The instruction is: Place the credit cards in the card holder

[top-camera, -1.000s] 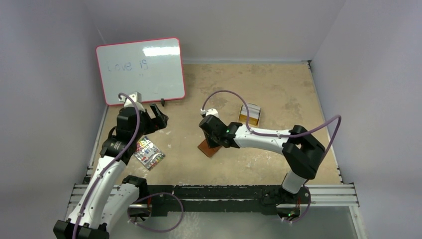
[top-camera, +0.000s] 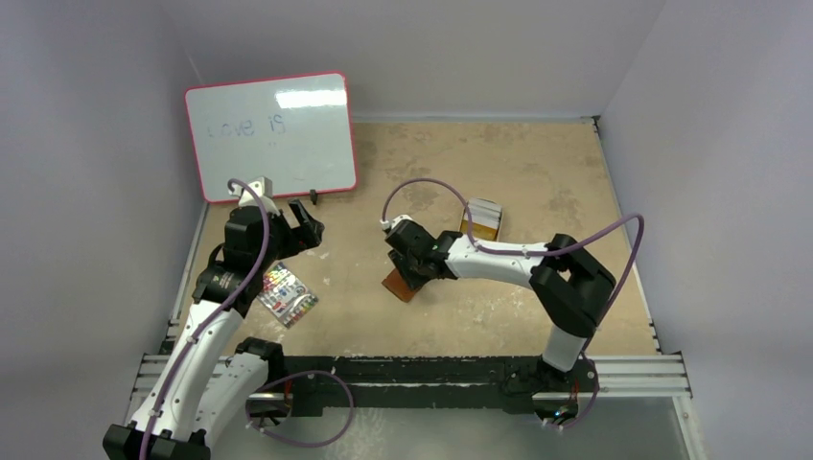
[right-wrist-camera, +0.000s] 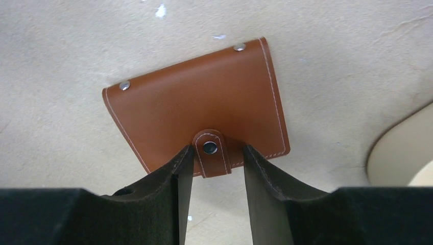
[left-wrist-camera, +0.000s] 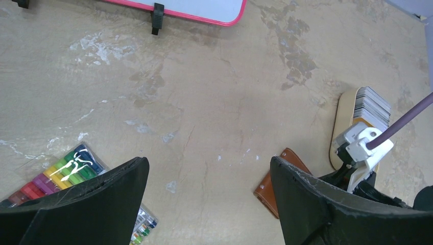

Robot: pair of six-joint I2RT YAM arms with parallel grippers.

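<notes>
The brown leather card holder lies closed on the table, its snap strap fastened as the right wrist view shows. Over it is my right gripper, open, its fingertips on either side of the strap; whether they touch the leather I cannot tell. Part of the holder also appears in the left wrist view beyond a finger. A stack of cards stands in a cream box, also visible as cards in the left wrist view. My left gripper hangs open and empty over the table's left side.
A pack of coloured markers lies by the left arm. The whiteboard leans at the back left. The cream box stands close to the card holder's right in the right wrist view. The table's back right is free.
The right gripper shifted left over the card holder. The holder has barely moved. My left arm stayed still.
</notes>
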